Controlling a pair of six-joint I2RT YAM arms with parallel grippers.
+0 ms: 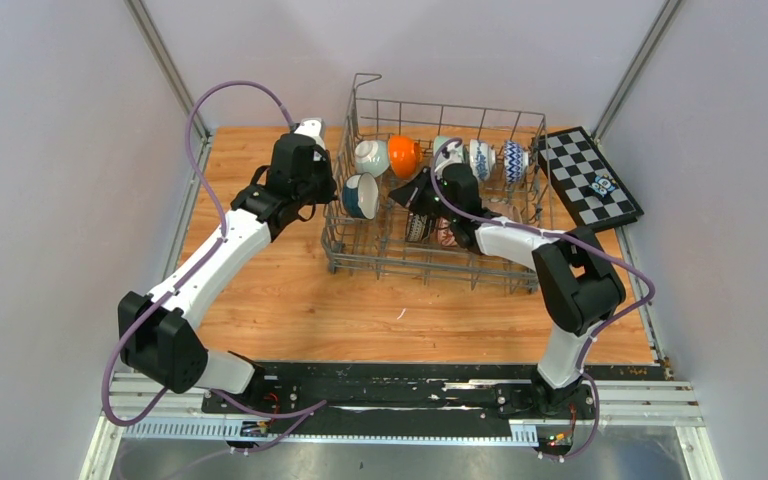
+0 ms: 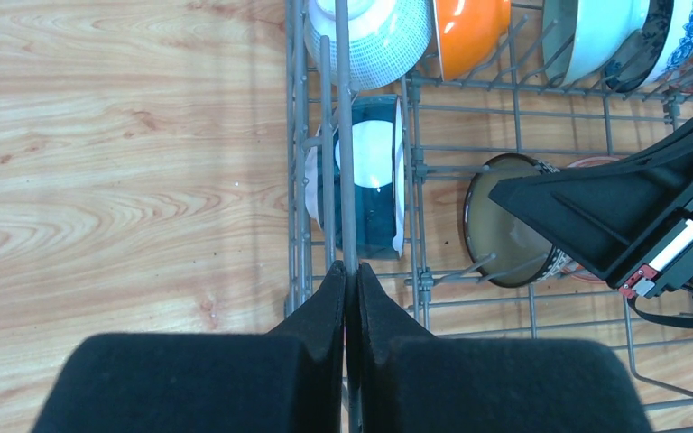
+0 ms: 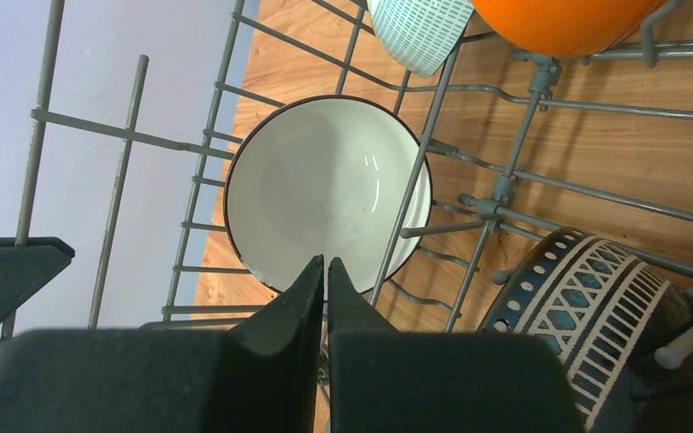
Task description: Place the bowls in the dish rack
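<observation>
In the dish rack (image 1: 430,262) stand several bowls: a teal-and-white bowl (image 1: 360,196) at left, a white patterned bowl (image 1: 371,156), an orange bowl (image 1: 403,155) and blue-patterned ones (image 1: 516,162) behind, a dark patterned bowl (image 3: 586,316) nearer the middle. My left gripper is shut at the rack's left wall, its fingertips at a grey wire. My right gripper is shut just right of the teal bowl, whose white interior faces it; nothing clearly shows between its fingertips.
A checkered board (image 1: 590,205) lies right of the rack. The wooden table (image 1: 300,320) is clear in front and to the left.
</observation>
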